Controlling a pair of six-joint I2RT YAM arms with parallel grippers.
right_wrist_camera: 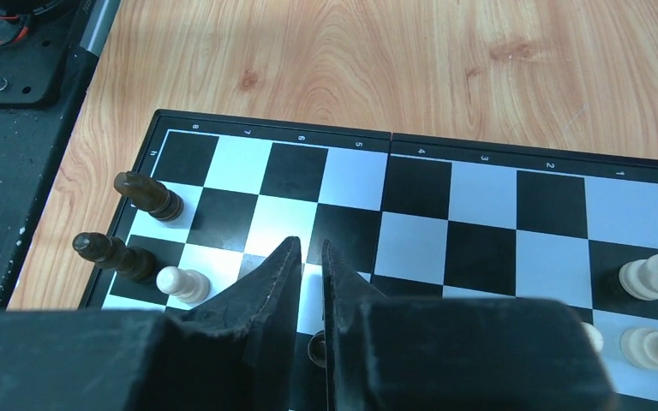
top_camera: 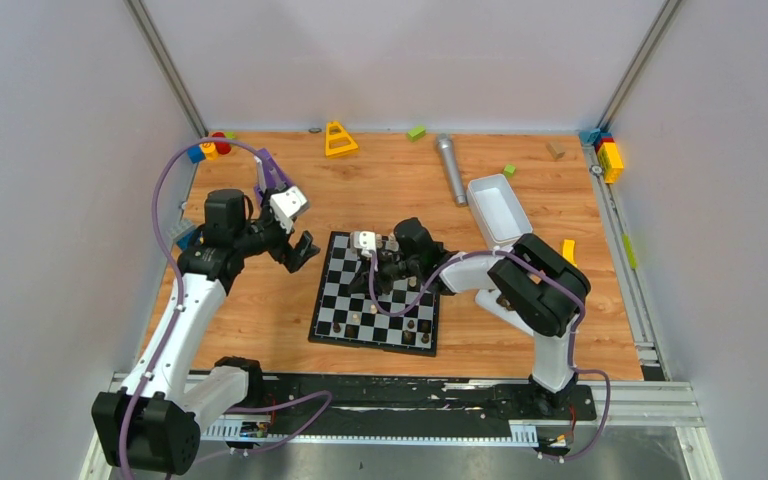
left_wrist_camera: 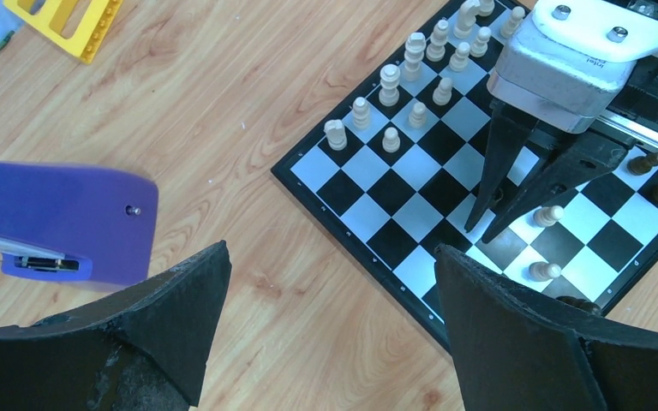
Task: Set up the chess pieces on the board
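Note:
The chessboard (top_camera: 337, 290) lies mid-table. White pieces, among them a white rook (left_wrist_camera: 335, 134), stand in two rows along one side. At the opposite side are a dark knight (right_wrist_camera: 149, 195), a dark piece (right_wrist_camera: 116, 256) and a white pawn (right_wrist_camera: 182, 283). My right gripper hangs over the middle squares, its fingertips slightly apart. A small dark piece (right_wrist_camera: 317, 349) shows in the narrow gap between its fingers; whether they grip it cannot be told. Left of the board, my left gripper (top_camera: 303, 254) is open and empty.
A white lid-like tray (top_camera: 505, 312) with dark pieces is partly hidden under the right arm. Behind it stands an empty white box (top_camera: 499, 208). A grey cylinder (top_camera: 451, 170) and a yellow triangle (top_camera: 339, 140) lie at the back. Bare table surrounds the board's left side.

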